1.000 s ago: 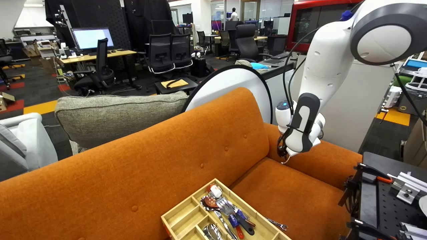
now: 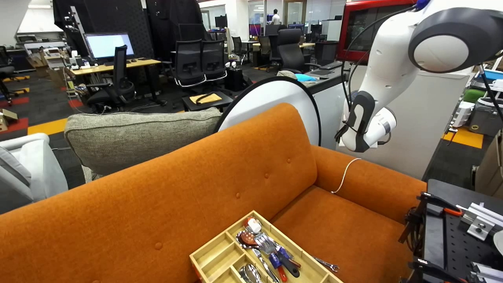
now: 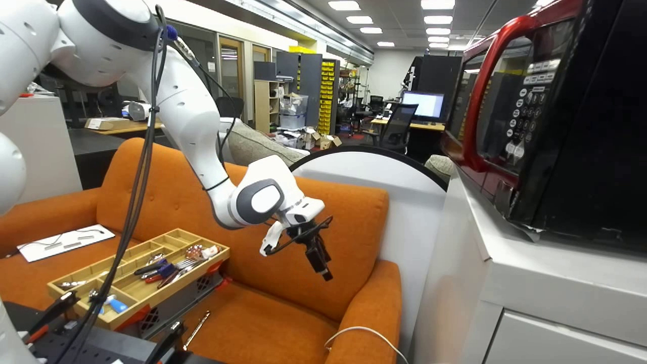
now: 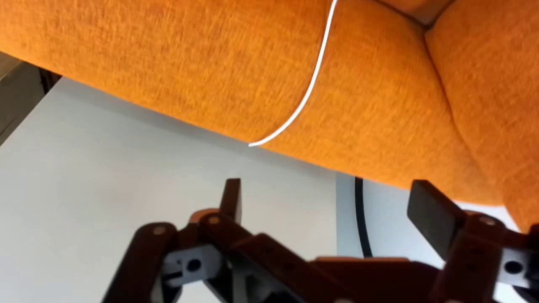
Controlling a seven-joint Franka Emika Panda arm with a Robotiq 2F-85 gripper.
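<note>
My gripper is open, its two dark fingers wide apart in the wrist view with nothing between them. Beyond them lie an orange sofa armrest [image 4: 177, 65] and a white panel [image 4: 126, 166]. A thin white cord [image 4: 317, 70] curves over the armrest, apart from the fingers. In exterior view 2 the gripper [image 3: 325, 273] hangs tilted downward in front of the sofa's backrest [image 3: 358, 224]. Exterior view 1 shows the arm's wrist above the armrest [image 2: 377, 179], and the fingers are hidden there.
A wooden tray [image 2: 221, 236] with utensils and tools rests at the sofa. A wrench [image 2: 327, 264] lies on the seat beside it. The red microwave [image 3: 503, 91] stands on a white cabinet [image 3: 564, 285] to the right in exterior view 2. Much of the seat [image 2: 339, 226] is clear.
The arm's wrist has risen and swung right in exterior view 1, away from the seat corner. The white cord on the armrest is now uncovered. Tray and wrench have stayed put.
</note>
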